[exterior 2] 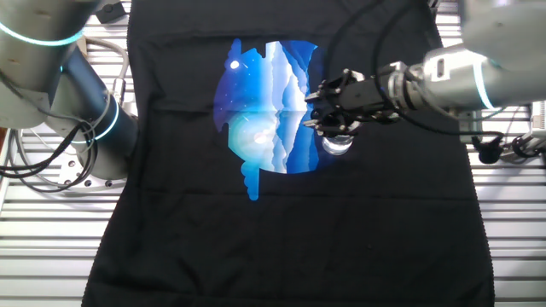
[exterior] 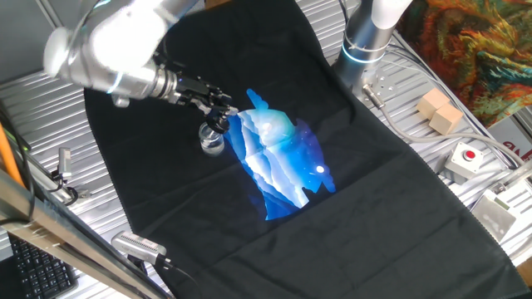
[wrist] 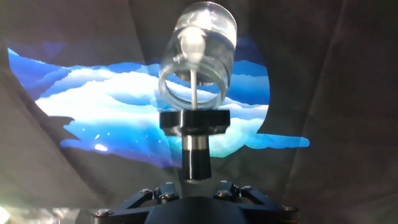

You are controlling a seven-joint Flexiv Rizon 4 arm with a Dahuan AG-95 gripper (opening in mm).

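A clear glass jar (wrist: pixel 211 46) appears in the wrist view, its round rim facing the camera. A thin pale rod (wrist: pixel 193 90) reaches into it from a black disc-shaped lid (wrist: pixel 194 122), which has a black and silver handle (wrist: pixel 196 163). The glass rim shows beside the lid; whether they touch is unclear. At the bottom edge lies my gripper, close to the handle's end; contact between its fingers and the handle does not show. In exterior view 1 the gripper (exterior: pixel 226 108) is right above the jar (exterior: pixel 212 143), and exterior view 2 also shows the jar (exterior 2: pixel 338 145) close under the gripper (exterior 2: pixel 314 116).
A black cloth (exterior: pixel 332 241) with a blue printed picture (exterior: pixel 278 154) covers the table, mostly clear. Wooden blocks (exterior: pixel 439 111), a red-button box (exterior: pixel 462 161) and a camera (exterior: pixel 138 247) stand off the cloth. My own arm's base column (exterior: pixel 366 46) rises at the cloth's far edge.
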